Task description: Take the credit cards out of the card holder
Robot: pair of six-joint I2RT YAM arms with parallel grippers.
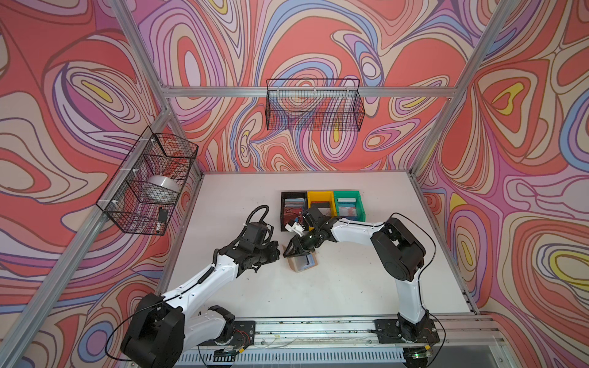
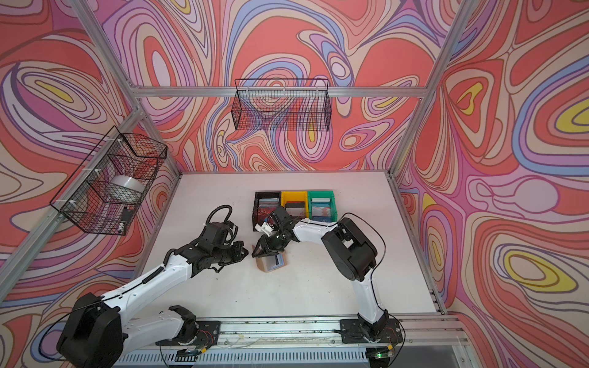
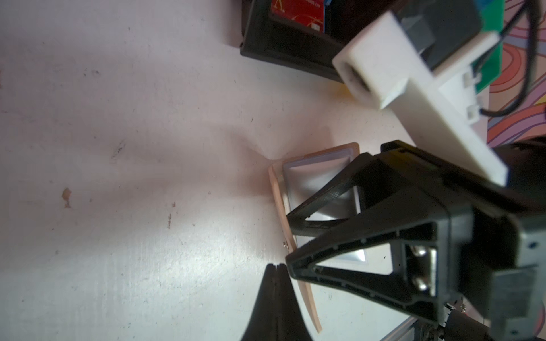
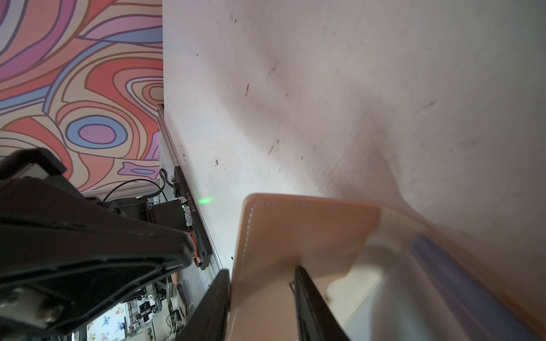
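A tan card holder [image 1: 303, 262] lies on the white table in front of the bins, with a clear sleeve and pale insert [image 3: 319, 170] showing. My right gripper [image 2: 259, 254] is over it, part open, its fingertips at the holder's left flap in the left wrist view; whether they pinch it is unclear. My left gripper [image 1: 276, 251] is just left of the holder, shut, with nothing visible between its fingers.
Black [image 1: 283, 211], yellow [image 1: 320, 195] and green [image 1: 361, 214] bins holding cards stand behind the holder. Wire baskets hang on the back and left frame. The table's left and right sides are clear.
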